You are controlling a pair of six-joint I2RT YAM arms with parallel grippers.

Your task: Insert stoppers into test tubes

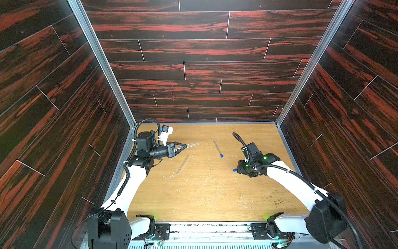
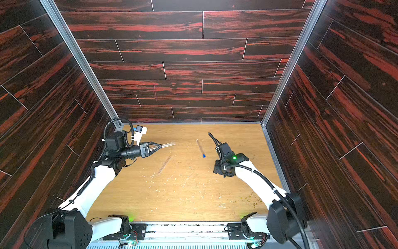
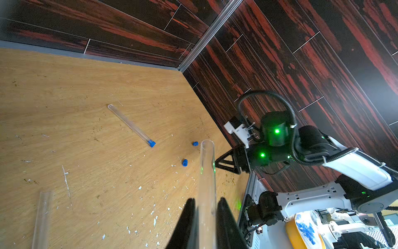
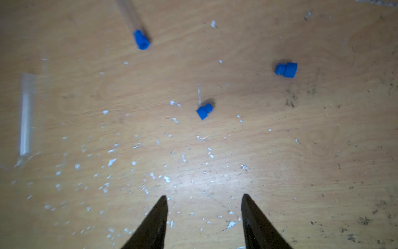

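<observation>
A clear test tube (image 3: 207, 182) is held in my left gripper, which is shut on it; its open end points away from the fingers, and the other end is out of the left wrist view. My right gripper points down at the table, its fingers apart with only bare wood between them. Ahead of those fingers lie two loose blue stoppers, a nearer one (image 4: 204, 111) and, farther right, another stopper (image 4: 286, 69). One tube (image 1: 217, 147) with a blue stopper (image 1: 221, 156) in its end rests mid-table. A second clear tube (image 1: 182, 164) lies at left, without a visible stopper.
White flakes and scraps are scattered over the wooden table (image 1: 199, 203). Dark panelled walls (image 1: 207, 70) close off the back and sides. The front of the table is free of large objects.
</observation>
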